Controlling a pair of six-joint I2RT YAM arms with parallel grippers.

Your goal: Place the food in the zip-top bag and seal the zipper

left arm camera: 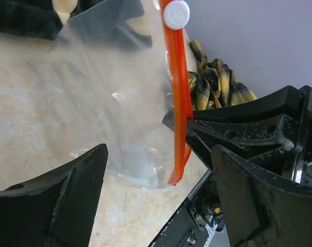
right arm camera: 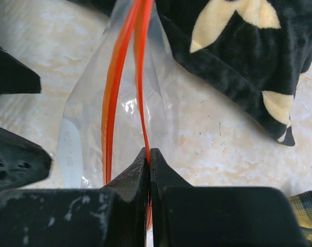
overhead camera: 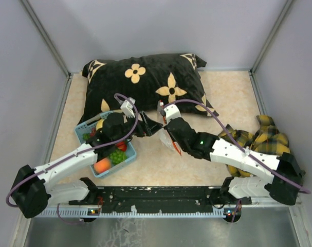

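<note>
A clear zip top bag (left arm camera: 114, 92) with an orange zip edge (left arm camera: 180, 128) hangs upright; a round white piece (left arm camera: 177, 14) is at the strip's upper end. In the right wrist view the zip edge splits into two strips, and my right gripper is shut on the nearer one. Facing the bag from the left, my left gripper is open, with no food between its fingers. No food shows in the bag. Fruit and vegetables, including green grapes (overhead camera: 117, 156) and an orange fruit (overhead camera: 102, 165), lie in the blue basket (overhead camera: 129, 160), partly hidden by my left arm.
A black cushion with cream flowers (overhead camera: 135, 73) fills the back of the table. Yellow-and-black checked cloth (overhead camera: 269, 136) lies bunched at the right. Bare tabletop (overhead camera: 161, 167) shows at the front middle.
</note>
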